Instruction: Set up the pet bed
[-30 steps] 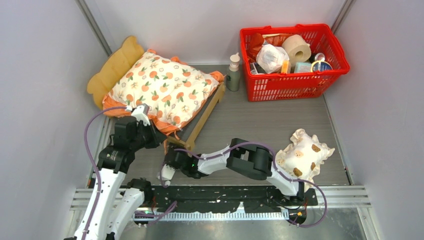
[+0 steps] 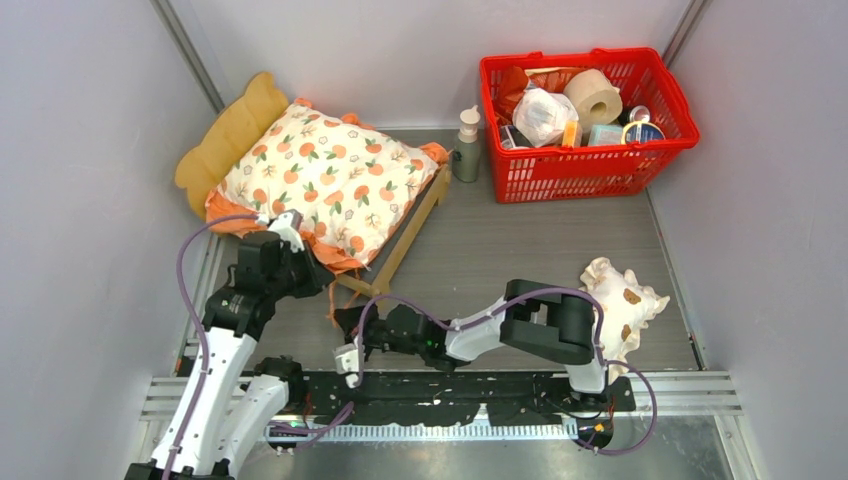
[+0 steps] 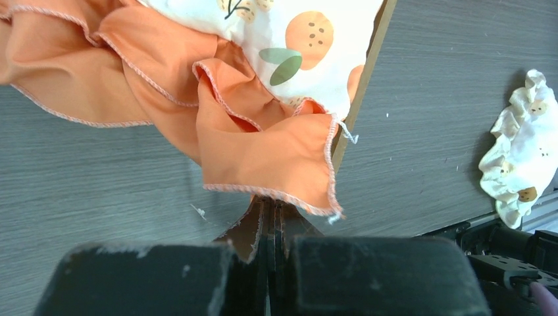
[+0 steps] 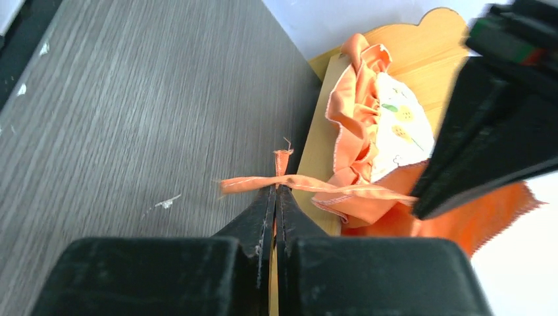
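The wooden pet bed (image 2: 225, 148) stands at the left, with an orange-print cushion (image 2: 320, 175) and orange ruffle (image 3: 263, 158) on it. My left gripper is shut beneath a ruffle corner at the bed's front; whether fabric is between its fingers is unclear. My right gripper is shut on an orange strap (image 4: 283, 161) beside the wooden frame (image 4: 316, 151), low at the front corner. A small ruffled pillow (image 2: 615, 310) lies apart at the right.
A red basket (image 2: 590, 175) of assorted items stands at back right. A green bottle (image 2: 465, 160) is between bed and basket. The middle floor is clear.
My right arm has shifted slightly, its upper part moving right and its wrist tilting. My left arm and the bed are nearly unchanged.
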